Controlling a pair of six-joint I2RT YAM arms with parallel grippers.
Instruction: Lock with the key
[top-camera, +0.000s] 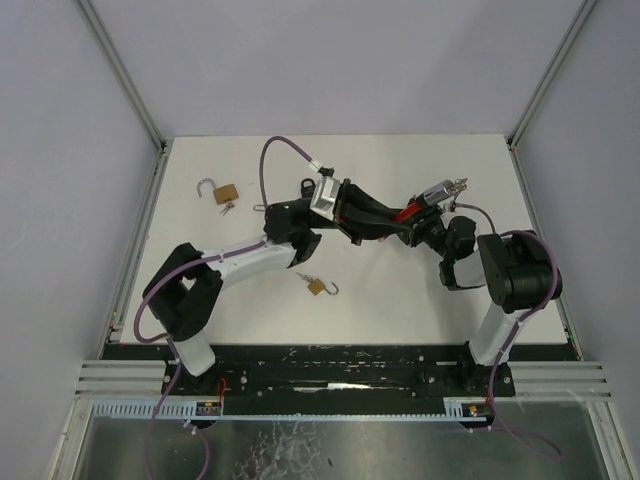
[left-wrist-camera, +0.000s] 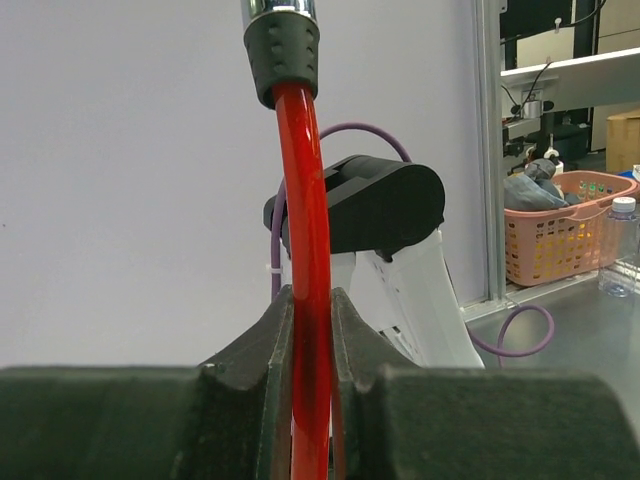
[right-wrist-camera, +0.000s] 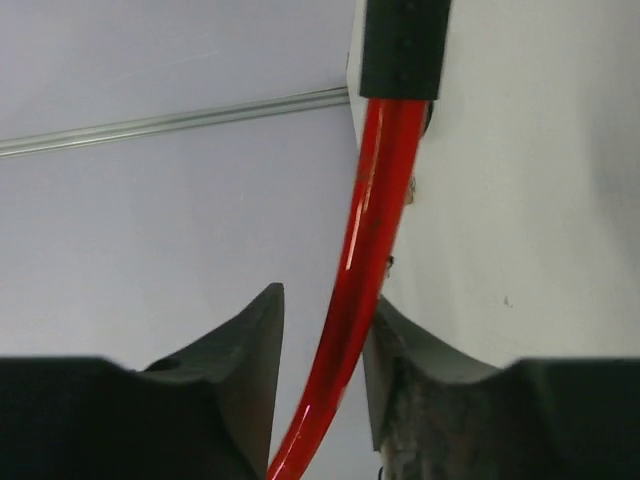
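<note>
A red cable lock (top-camera: 408, 213) is held up over the table's right half, its silver lock cylinder (top-camera: 440, 191) pointing to the back right. Small metal keys (top-camera: 459, 185) show at the cylinder's far end. My left gripper is shut on the red cable (left-wrist-camera: 308, 200), below a dark ribbed collar (left-wrist-camera: 283, 50). From the right, my right gripper has its fingers on either side of the cable (right-wrist-camera: 365, 240), below a black sleeve (right-wrist-camera: 405, 50). Its fingers are part open, with a gap on the left of the cable. The sleeve and fingers are slightly blurred.
On the white table (top-camera: 380, 310) lie a brass padlock (top-camera: 226, 194) with a loose shackle (top-camera: 205, 187) at back left and a smaller padlock (top-camera: 316, 286) near the front middle. A black item (top-camera: 307, 185) sits partly behind my left arm. The front right is clear.
</note>
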